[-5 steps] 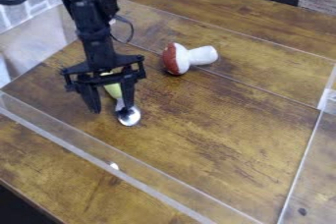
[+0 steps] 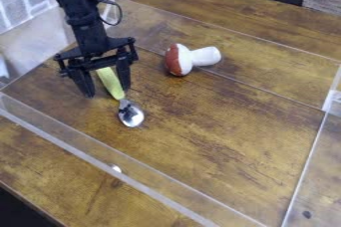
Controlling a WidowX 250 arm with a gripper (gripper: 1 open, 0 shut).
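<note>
My black gripper (image 2: 96, 64) hangs at the left of the camera view, open, its fingers low over the wooden table around the upper left part of a pale yellow-green elongated object (image 2: 110, 80). A shiny silver rounded piece (image 2: 131, 114) lies at that object's lower right end; whether it is part of it is unclear. I cannot tell whether the fingers touch the object.
A white cylindrical object with a red end (image 2: 189, 60) lies on its side right of the gripper. The wooden table (image 2: 240, 141) is clear to the right and in front. Transparent edges run along the left and lower left.
My gripper has moved left and up in the view, away from the silver piece, uncovering more of the yellow-green object. The red-and-white object is unmoved.
</note>
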